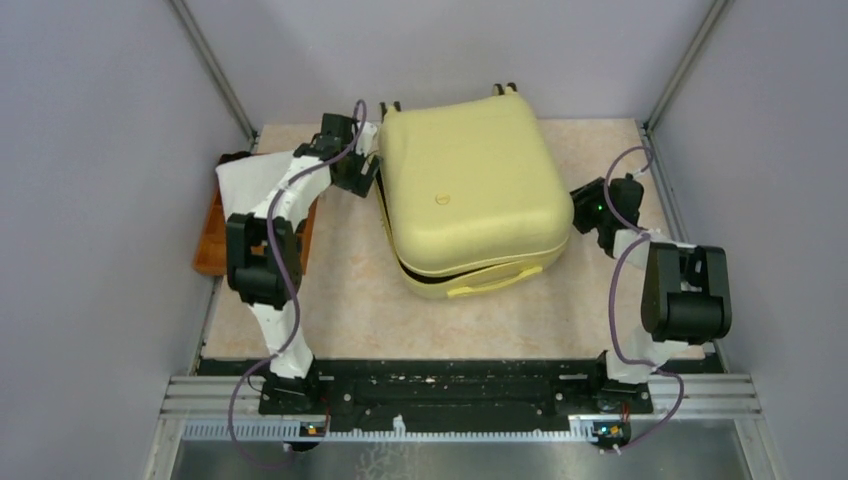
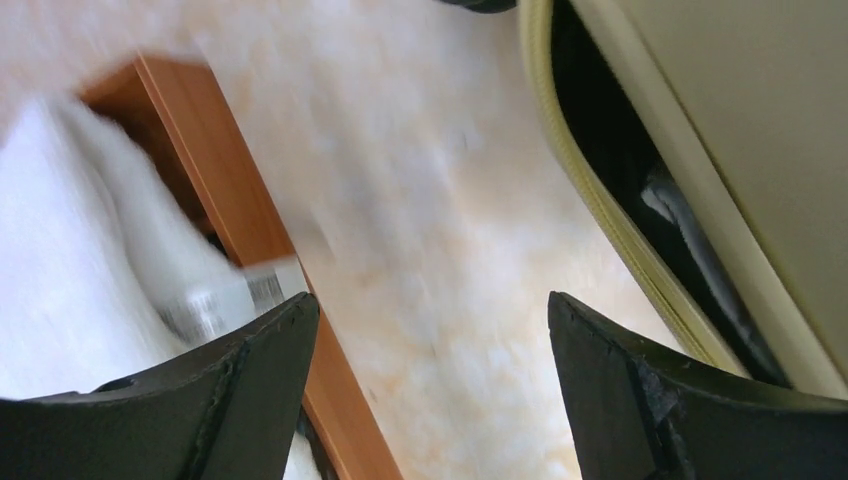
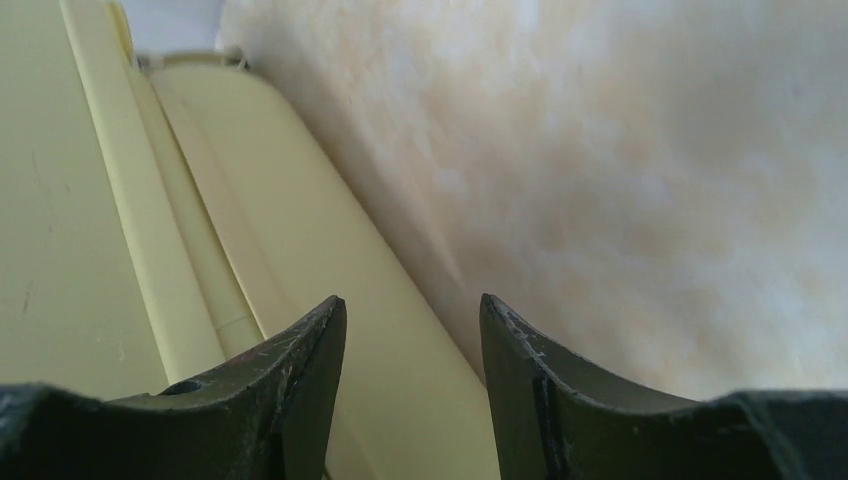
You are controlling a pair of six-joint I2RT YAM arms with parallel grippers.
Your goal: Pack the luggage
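Observation:
A pale yellow suitcase [image 1: 470, 180] lies flat in the middle of the table, lid lowered but with a dark gap along its left and front edges. Its handle [image 1: 495, 282] faces the front. Against its left side, near the back corner, is my left gripper [image 1: 372, 170], which stands open; in the left wrist view a grey item [image 2: 690, 220] shows inside the gap. By the suitcase's right side is my right gripper [image 1: 580, 205]. Between its parted fingers the suitcase's lower shell [image 3: 330, 230] and bare table show, with nothing gripped.
On the left stands a brown wooden box [image 1: 210, 250] with a folded white towel [image 1: 245, 185] on it. Bare table [image 1: 340, 310] lies in front of the suitcase and at the back right. Walls close in both sides.

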